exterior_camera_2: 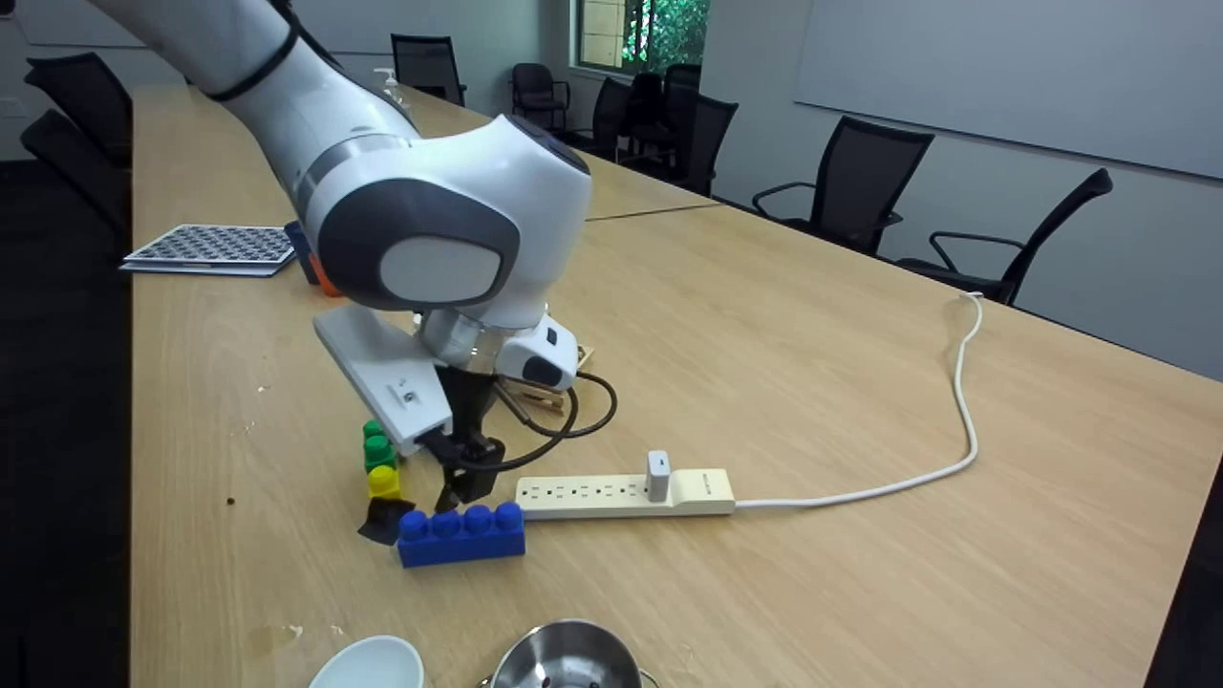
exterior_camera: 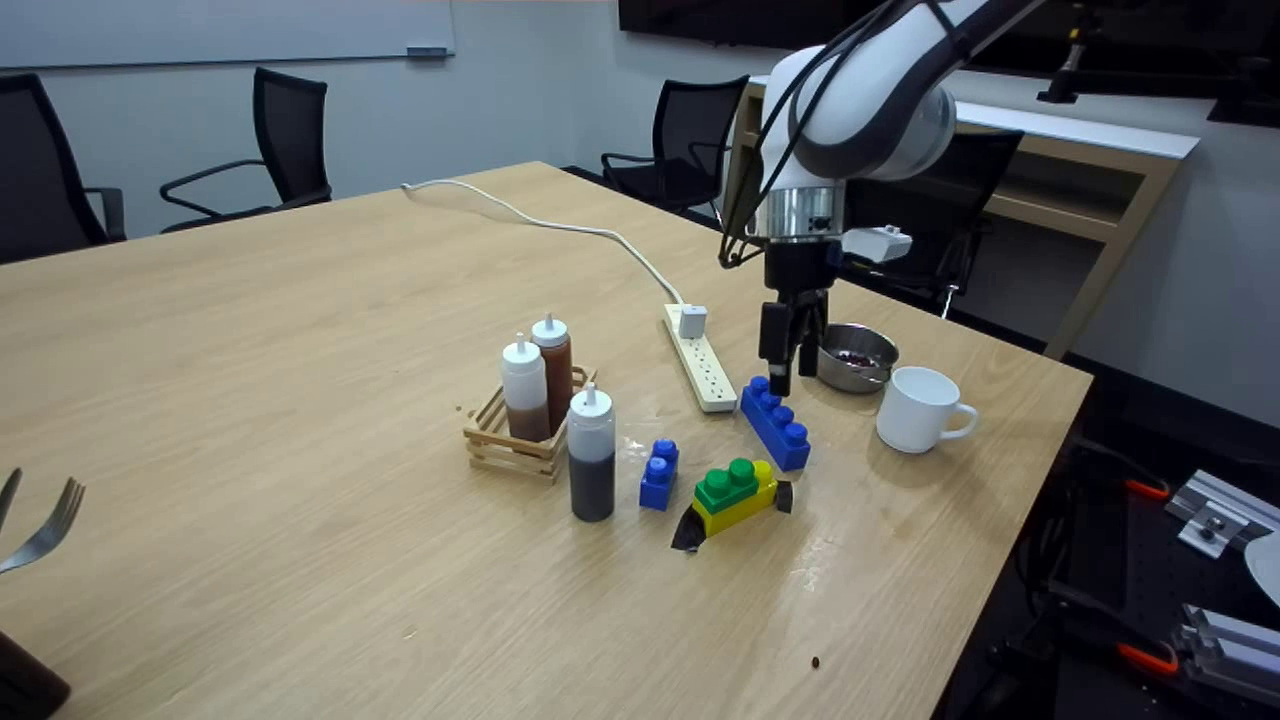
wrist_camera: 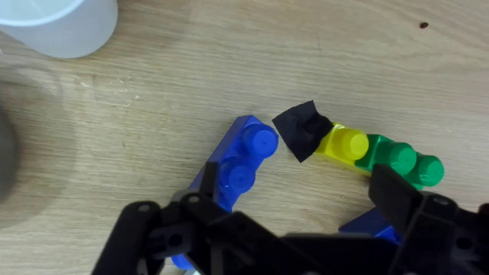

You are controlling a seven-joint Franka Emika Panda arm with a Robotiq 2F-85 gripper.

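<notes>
My gripper is open and empty, its fingers spread wide in the wrist view. One finger point(wrist_camera: 208, 181) overlaps the long blue brick point(wrist_camera: 236, 167) in that view, and the other covers part of the short blue brick point(wrist_camera: 366, 222). In exterior view 1 the gripper point(exterior_camera: 792, 366) hangs close to the far end of the long blue brick point(exterior_camera: 777, 430); whether it touches is unclear. A yellow brick point(exterior_camera: 734, 514) with a green brick point(exterior_camera: 728, 486) on top has black tape at its ends. Beside it lies the short blue brick point(exterior_camera: 657, 476).
Near the long brick are a steel bowl point(exterior_camera: 855, 360), a white mug point(exterior_camera: 918, 410) and a power strip point(exterior_camera: 698, 360) with its cord. A sauce bottle point(exterior_camera: 591, 456) stands by a wooden crate point(exterior_camera: 513, 454) holding two more. The table's left side is largely clear.
</notes>
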